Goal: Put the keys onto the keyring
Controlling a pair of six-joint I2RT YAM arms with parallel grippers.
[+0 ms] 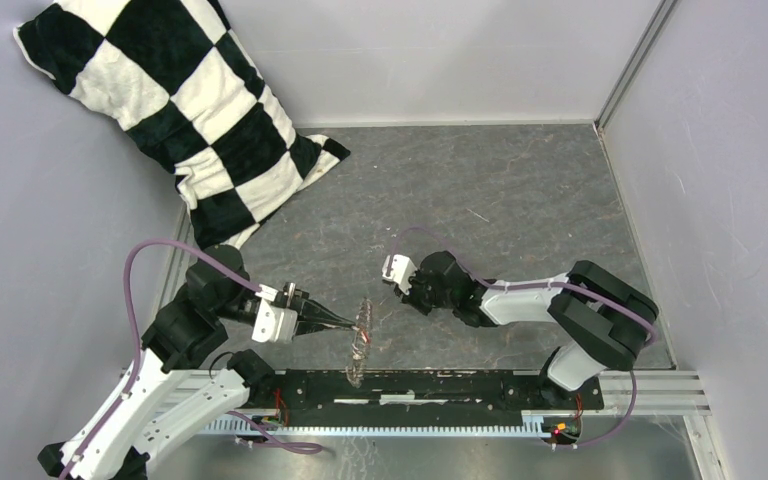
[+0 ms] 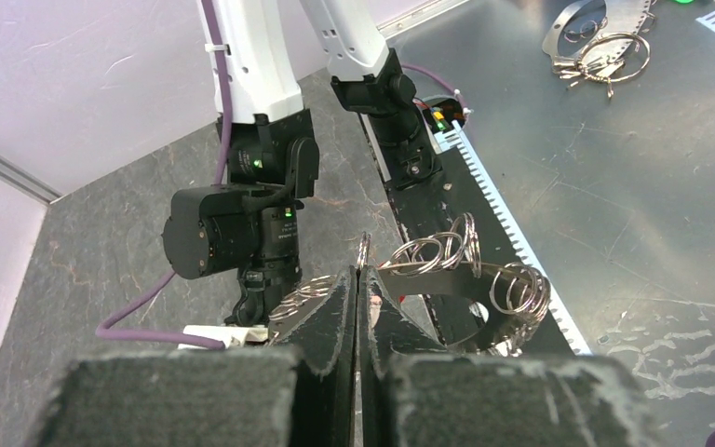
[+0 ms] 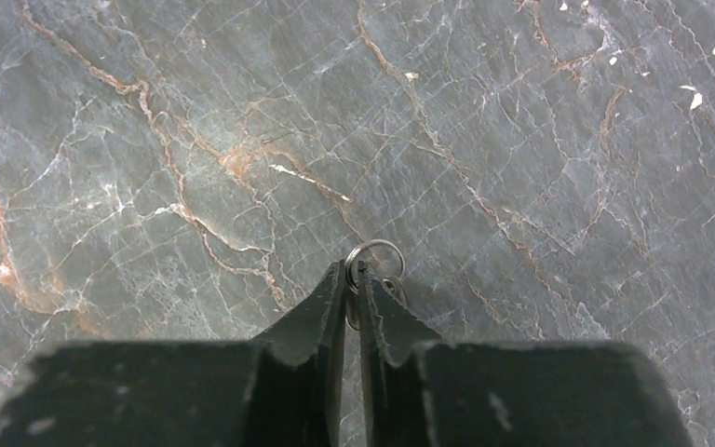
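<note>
In the top view, a shiny oval loop [image 1: 361, 343] hangs on edge at the tip of my left gripper [image 1: 354, 326], which is shut on its thin rim. The left wrist view shows several coiled rings [image 2: 521, 291] threaded on this loop. My right gripper stands over the stone floor with a narrow gap between its fingers. A small metal ring [image 3: 377, 241] shows at its fingertips, part of it hidden behind the right finger. Whether the fingers touch that ring cannot be made out.
At the far right of the left wrist view, a large wire ring with small metal pieces [image 2: 620, 58] lies beside a curved metal strip [image 2: 559, 33]. A checkered cloth [image 1: 215, 130] covers the back left. The floor [image 1: 470, 180] behind the arms is clear.
</note>
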